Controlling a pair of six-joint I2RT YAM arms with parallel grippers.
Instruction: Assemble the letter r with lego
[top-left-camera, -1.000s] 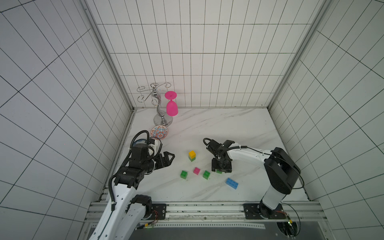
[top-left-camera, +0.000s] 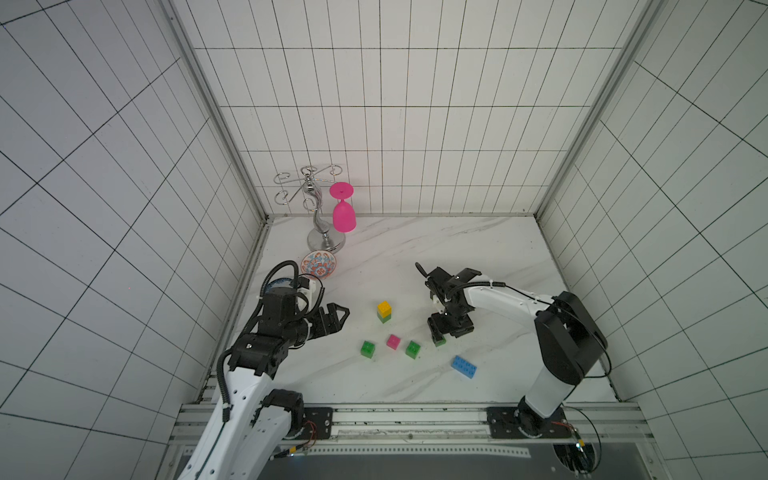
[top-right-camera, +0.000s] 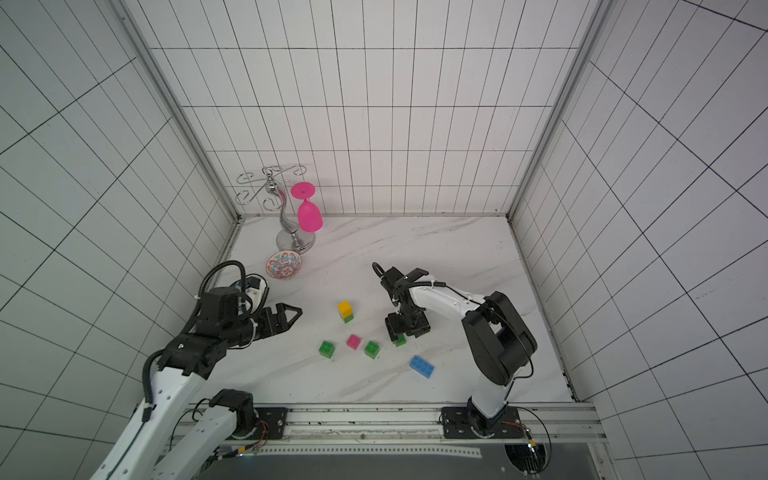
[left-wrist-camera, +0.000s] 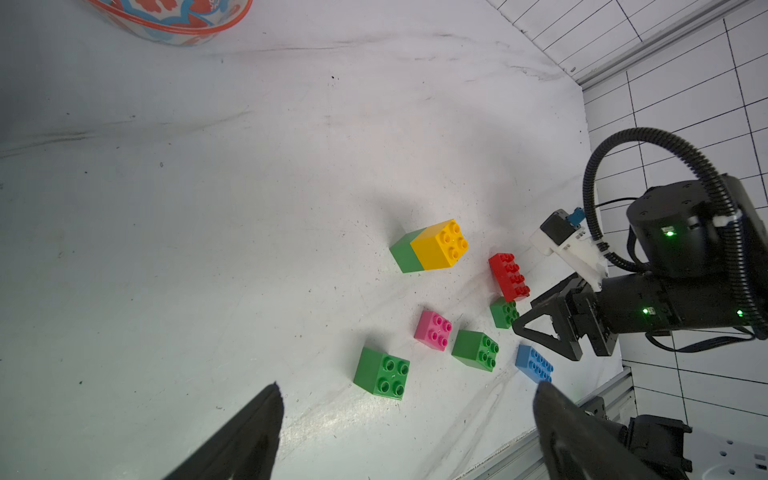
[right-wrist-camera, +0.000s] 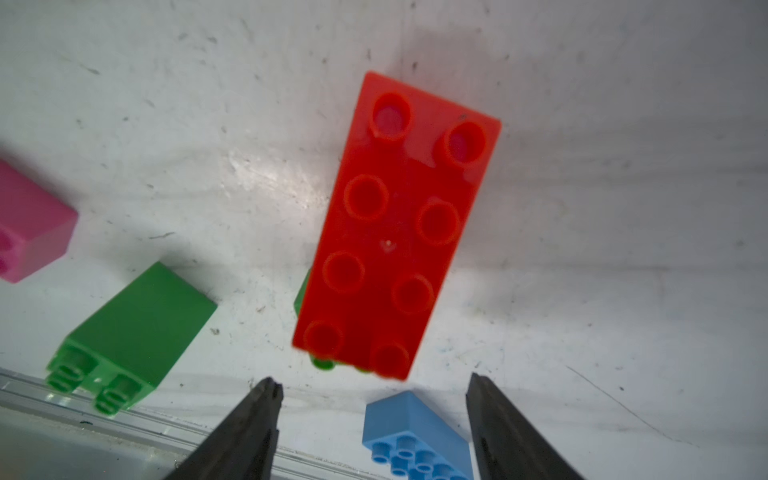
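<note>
A long red brick with two rows of studs lies in front of my right gripper, which stands open with nothing between its fingers. A green brick peeks out under the red brick's near end; whether the two are pressed together I cannot tell. From the left wrist, the red brick appears beside and above that green brick. A yellow brick sits on another green brick. My left gripper hangs open and empty to the left of the bricks.
Loose on the table are a pink brick, two green bricks, one left and one right, and a blue brick. A patterned bowl and a metal stand with a pink goblet occupy the back left. The back right is clear.
My right gripper moved slightly right and farther from the front edge. The left arm and the loose bricks stayed put.
</note>
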